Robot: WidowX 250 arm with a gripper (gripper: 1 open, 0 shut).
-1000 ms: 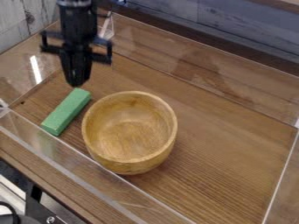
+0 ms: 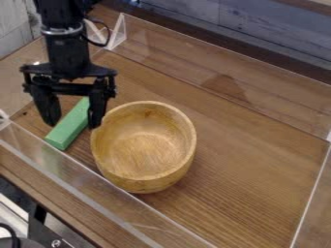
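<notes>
The black gripper (image 2: 73, 105) hangs from the arm at the left, its two fingers pointing down and spread apart, over the upper part of a green block (image 2: 68, 136). The block lies lengthwise on the wooden surface, partly hidden behind the gripper. No object shows clearly between the fingertips. A round tan wooden bowl (image 2: 145, 167) stands just right of the block and is empty.
The wooden table (image 2: 246, 116) is bare across the right and back. Clear walls or edges run along the left, top and right. A dark cable lies at the lower left corner.
The gripper has come down and forward toward the green block, its fingers now lower in the view. The block and bowl look unmoved.
</notes>
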